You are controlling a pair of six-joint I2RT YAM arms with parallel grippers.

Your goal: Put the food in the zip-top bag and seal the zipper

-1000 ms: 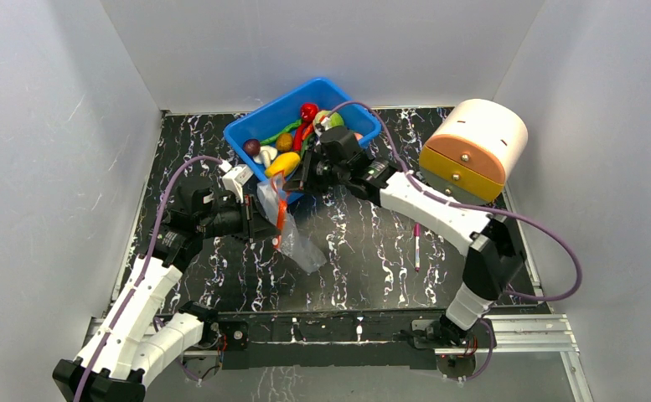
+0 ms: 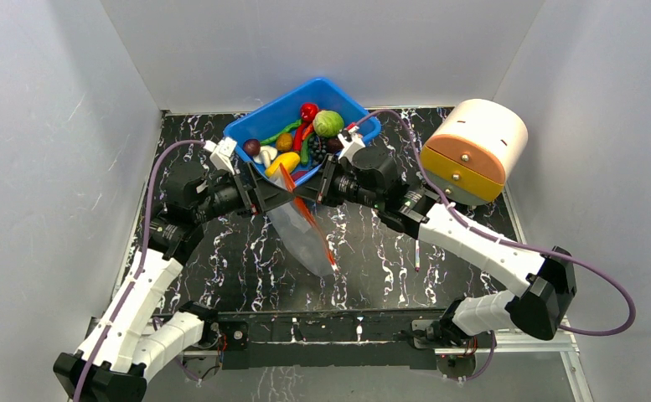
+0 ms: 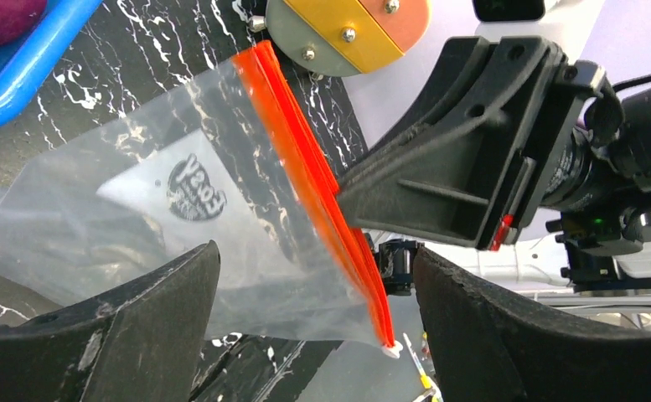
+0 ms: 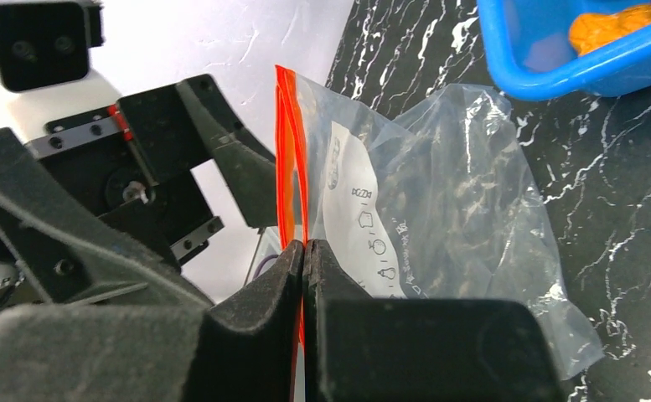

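Note:
A clear zip top bag [image 2: 292, 239] with an orange zipper strip hangs over the table between my grippers. My right gripper is shut on the bag's orange edge, which runs up from between its fingertips. My left gripper stands open, the bag [image 3: 179, 209] and its orange strip [image 3: 305, 176] in view between and beyond its fingers. The food lies in a blue bin [image 2: 263, 117] at the back: peppers, a cabbage [image 2: 328, 123], a yellow item [image 2: 281, 163], a mushroom and others.
A rounded box [image 2: 472, 146] with orange and yellow panels stands at the right. A thin pen [image 2: 417, 255] lies on the right of the marble table [image 2: 372, 268]. The front middle of the table is clear.
My right arm has swung right and toward the front. My left gripper has risen toward the back and opened out beside the bag, whose orange strip has straightened and moved right.

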